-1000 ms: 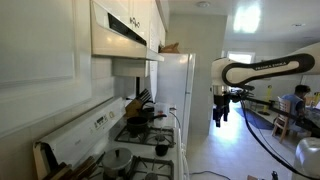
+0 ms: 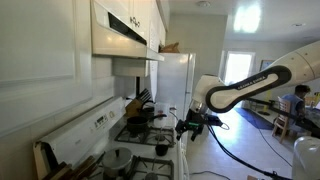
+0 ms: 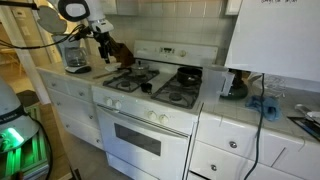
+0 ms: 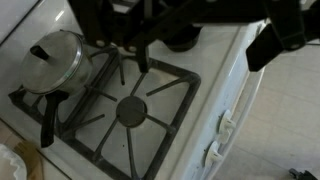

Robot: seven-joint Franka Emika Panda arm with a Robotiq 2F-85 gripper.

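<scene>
My gripper [image 2: 188, 130] is open, its dark fingers [image 4: 138, 42] spread wide across the top of the wrist view with nothing between them. Below it in that view is the stove, with a bare burner grate [image 4: 130, 112] near the middle. A lidded silver pot [image 4: 52, 62] with a black handle rests on the grate to the left. Partly behind the fingers sits a small black pot [image 4: 182, 38]. Exterior view 2 has the gripper [image 3: 104, 48] at upper left, apart from the cookware on the white stove [image 3: 150, 130].
In exterior view 1, a silver pot [image 2: 118, 160] stands near, a pan [image 2: 137, 125] farther back. A range hood [image 2: 118, 40] overhangs the stove's wall side. Right of the stove, the counter [image 3: 225, 118] holds a dark pan and blue items [image 3: 265, 106]. Open floor [image 2: 225, 155] lies in front.
The arm has swung left in exterior view 1, bringing the gripper lower and closer to the stove. The pots look unmoved.
</scene>
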